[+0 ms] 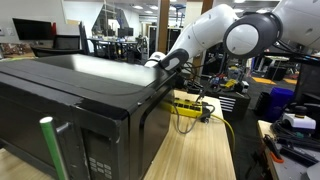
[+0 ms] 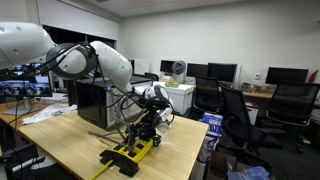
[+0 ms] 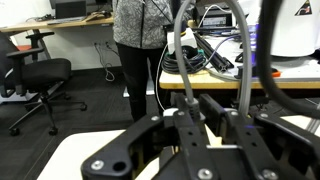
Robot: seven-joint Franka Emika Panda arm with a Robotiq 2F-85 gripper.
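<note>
A large black microwave-like box point(image 1: 117, 125) fills the left of exterior view 1, and in exterior view 2 it stands on the wooden table behind the arm. The arm reaches over the table with its dark gripper point(image 2: 150, 128) low, amid loops of black cable and close to a yellow item point(image 2: 127, 157). The wrist view shows the black gripper body point(image 3: 200, 140) along the bottom. How its fingers stand, and whether anything lies between them, is not clear; cables and dark parts blend together.
The wooden tabletop point(image 2: 64, 140) is bare at its front left. A green pole point(image 1: 53, 148) rises in the foreground of exterior view 1. A person point(image 3: 140, 45) stands beyond the table in the wrist view. Office chairs point(image 2: 240, 115) are to the right.
</note>
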